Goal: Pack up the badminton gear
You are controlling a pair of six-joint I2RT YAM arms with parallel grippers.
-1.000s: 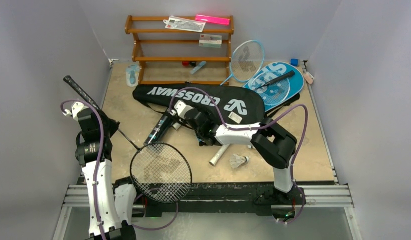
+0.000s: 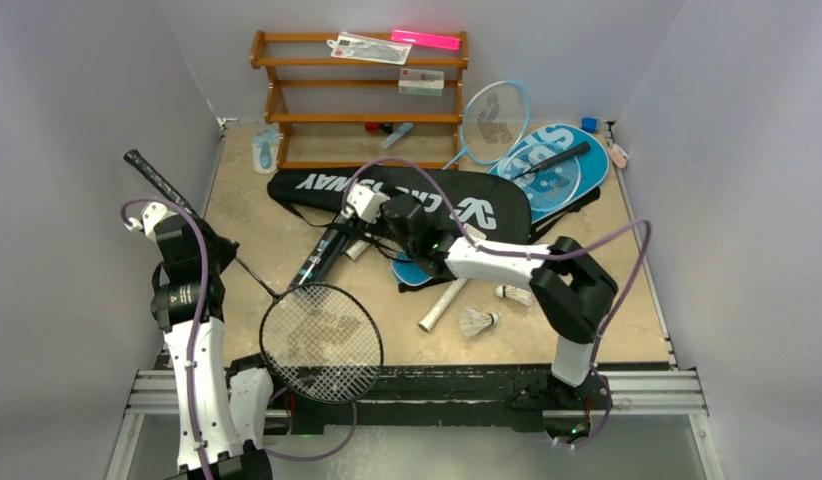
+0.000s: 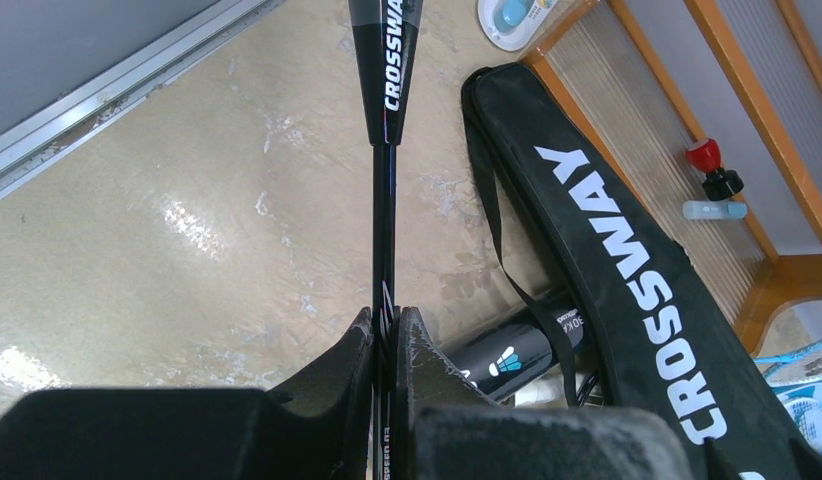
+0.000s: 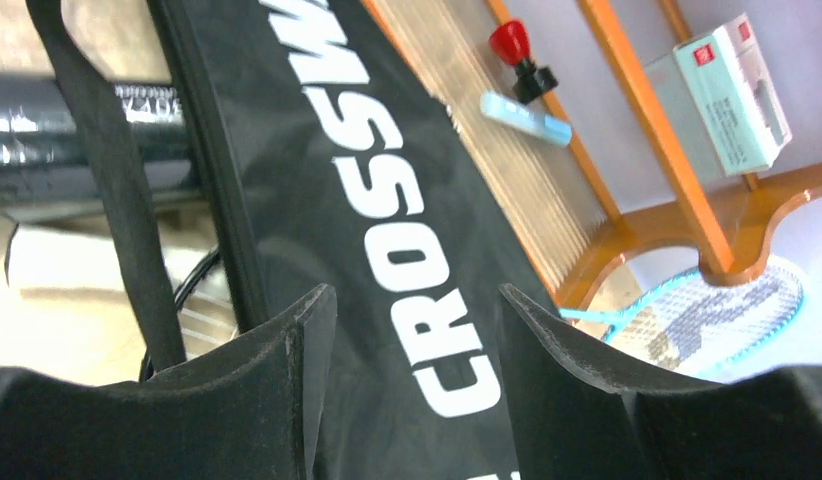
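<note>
In my left gripper the shaft of a black racket (image 2: 322,345) is clamped; its head hangs over the table's front-left edge. The black CROSSWAY bag (image 2: 317,185) lies across the middle, over a black tube (image 2: 312,262) and white items. My right gripper hangs over the bag with its fingers apart and nothing clearly between them; that view is blurred. Blue rackets (image 2: 492,125) and a blue cover (image 2: 582,170) lie at the back right. Two shuttlecocks (image 2: 479,320) and a racket's white handle (image 2: 437,308) lie near the front.
A wooden rack (image 2: 357,119) with small packets stands against the back wall. A small white pack (image 2: 266,151) lies beside it. The left part of the table is mostly bare; walls close in both sides.
My right arm has risen and shifted a little from where it was about a second ago, uncovering a blue item and a second shuttlecock beneath it. The left arm holds still.
</note>
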